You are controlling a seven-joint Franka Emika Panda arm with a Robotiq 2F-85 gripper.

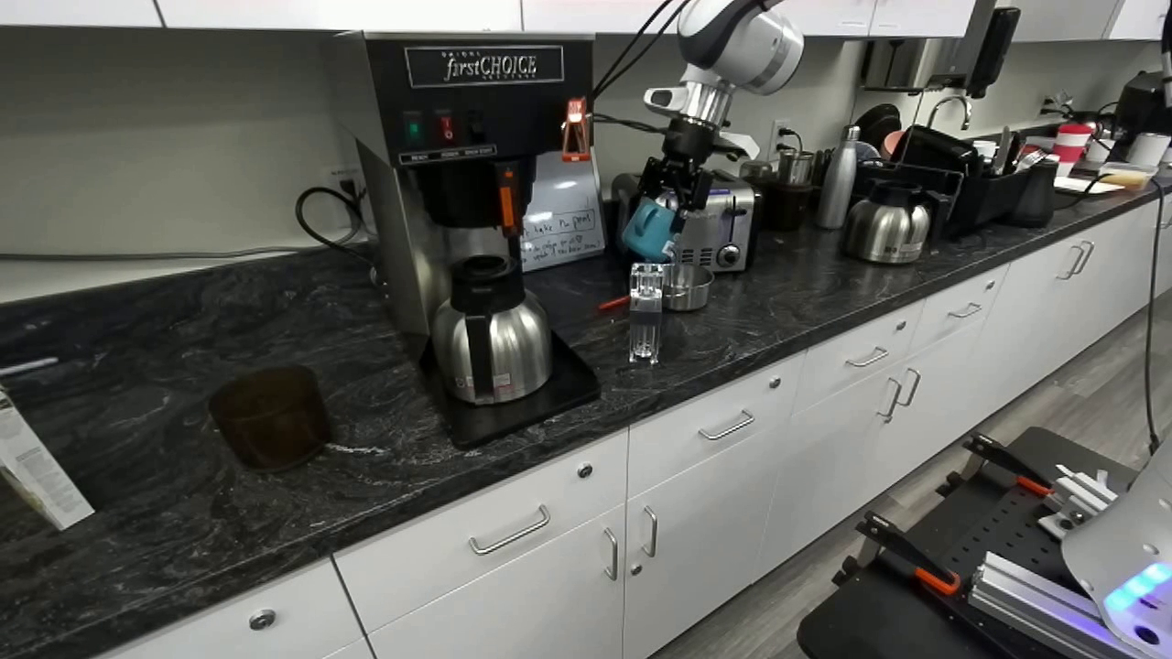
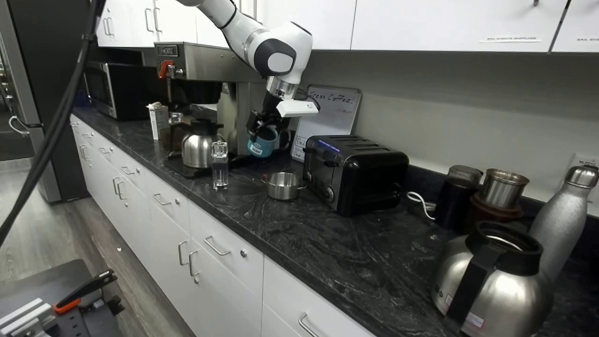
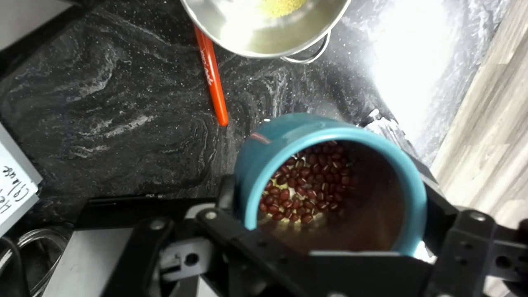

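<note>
A teal mug (image 3: 277, 129) is held up off the counter, with my gripper shut on it and a finger on either side. Dark red beans (image 3: 309, 185) and some pale yellow grains lie inside the mug, seen through its open mouth. In exterior view 1 the mug (image 1: 650, 231) hangs tilted beneath the arm, in front of the toaster (image 1: 733, 223). A small metal pot (image 2: 283, 186) stands on the counter beside the toaster. Yellow grains (image 3: 283, 5) cover part of the pot's bottom in the wrist view.
Close to the pot stand a clear grinder (image 1: 645, 313) and a red marker (image 3: 213, 81). The coffee maker (image 1: 374, 165) with its steel carafe (image 1: 507, 346) is to the left in exterior view 1. A whiteboard (image 2: 331, 109) leans against the wall behind.
</note>
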